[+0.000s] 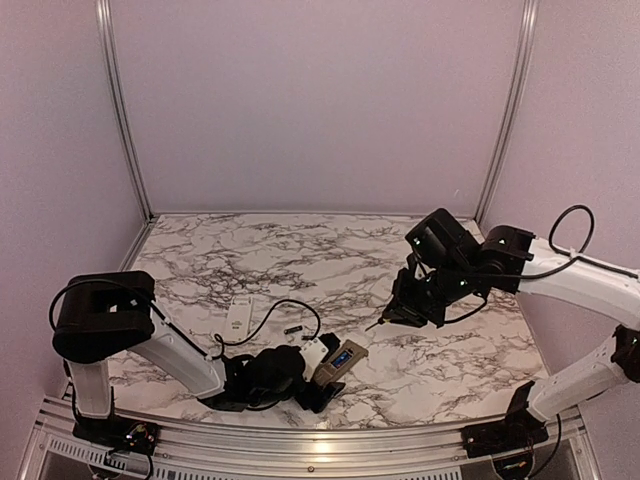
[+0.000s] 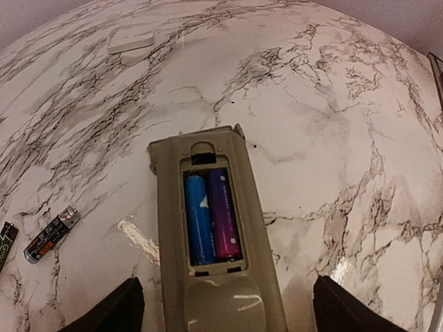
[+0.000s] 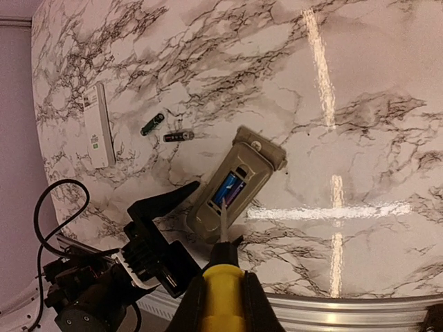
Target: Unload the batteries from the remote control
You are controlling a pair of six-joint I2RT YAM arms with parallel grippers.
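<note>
The grey remote lies face down on the table with its battery bay open. In the left wrist view a blue battery and a purple battery sit inside it. My left gripper is low over the remote's lower end, its fingers part open on either side of the body. My right gripper is shut on a yellow-handled screwdriver, whose thin tip points down over the battery bay from above and to the right.
Two loose batteries and a white remote lie to the left. The table's middle and right are mostly clear. The front metal rail runs close below the grey remote.
</note>
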